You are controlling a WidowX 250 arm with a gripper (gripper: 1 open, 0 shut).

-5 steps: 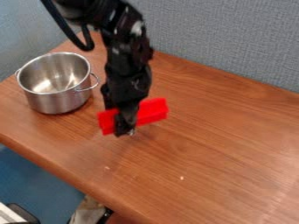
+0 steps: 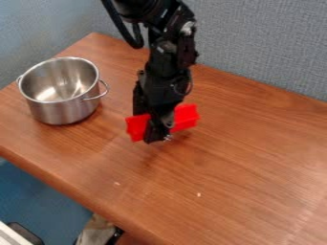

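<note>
My black gripper (image 2: 160,126) hangs from the top of the view, shut on a red block (image 2: 185,118) that sticks out on both sides of the fingers, low over the wooden table. A steel pot (image 2: 57,107) with a side handle stands to the left, apart from the block.
The table (image 2: 243,182) is bare to the right and in front. A grey fabric wall lies behind it. Beyond the front left edge is a blue floor with some objects at the bottom corner.
Over the last second the gripper and red block moved a little right. The pot has not moved.
</note>
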